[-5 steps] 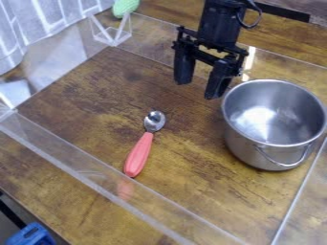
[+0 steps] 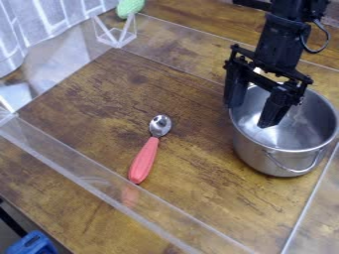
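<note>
My black gripper [image 2: 259, 94] hangs over the left half of a steel pot [image 2: 272, 149] at the right of the wooden table, its two finger assemblies spread apart. Its lower tips reach into or just above the pot's opening; I cannot tell whether they touch it. Nothing shows held between them. Left of the pot lies a spoon [image 2: 149, 149] with a pink handle and a metal bowl end.
Clear plastic walls border the table [image 2: 79, 109]. A green object [image 2: 129, 8] is at the top left, a blue one [image 2: 38, 241] at the bottom left. The table's middle and left are clear except for the spoon.
My gripper has moved right and lower in the view, from beside and behind the pot to over it. The spoon and pot look unmoved.
</note>
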